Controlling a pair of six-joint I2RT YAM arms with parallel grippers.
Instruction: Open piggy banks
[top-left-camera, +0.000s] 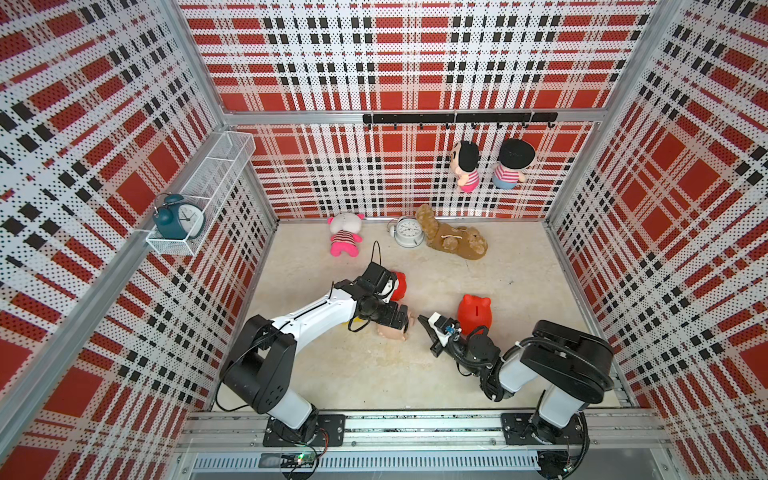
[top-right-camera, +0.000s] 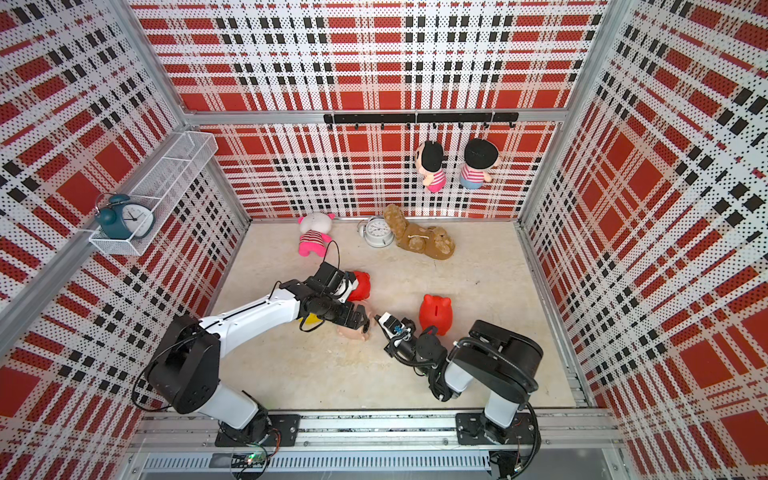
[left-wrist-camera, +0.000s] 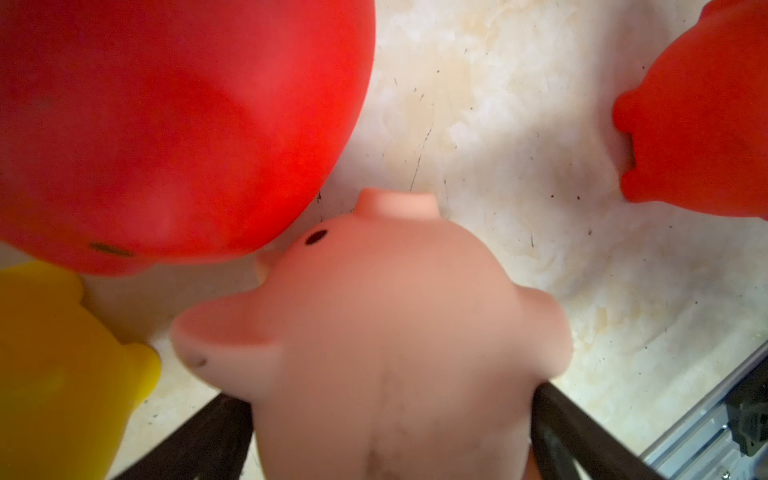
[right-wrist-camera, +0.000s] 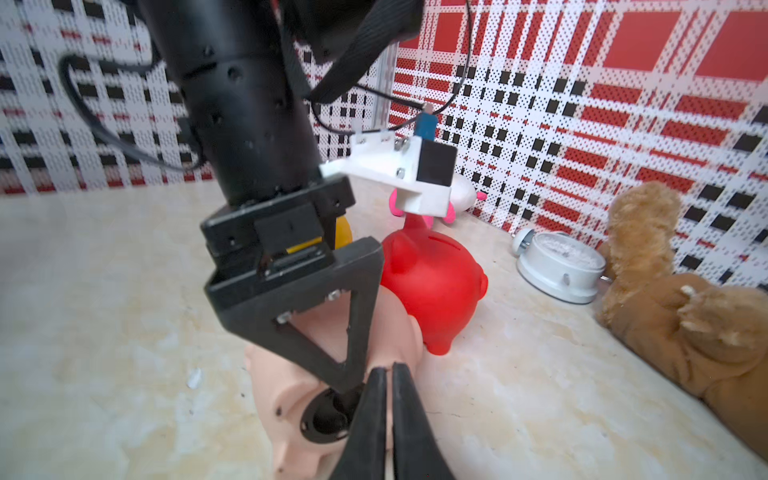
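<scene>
A pink piggy bank (left-wrist-camera: 384, 336) lies on its side under my left gripper (top-left-camera: 398, 318), whose open fingers straddle its body. In the right wrist view its bottom shows a black round plug with holes (right-wrist-camera: 321, 416). My right gripper is just in front of that plug, fingertips close together; whether anything is between them I cannot tell. A red piggy bank (right-wrist-camera: 432, 288) stands behind the pink one, a yellow one (left-wrist-camera: 56, 376) to its left, and another red one (top-left-camera: 475, 313) to the right.
At the back of the table are a pink-striped doll (top-left-camera: 345, 236), a white clock (top-left-camera: 406, 232) and a brown plush toy (top-left-camera: 456, 240). A wire shelf with a teal clock (top-left-camera: 177, 216) is on the left wall. The table's right back is clear.
</scene>
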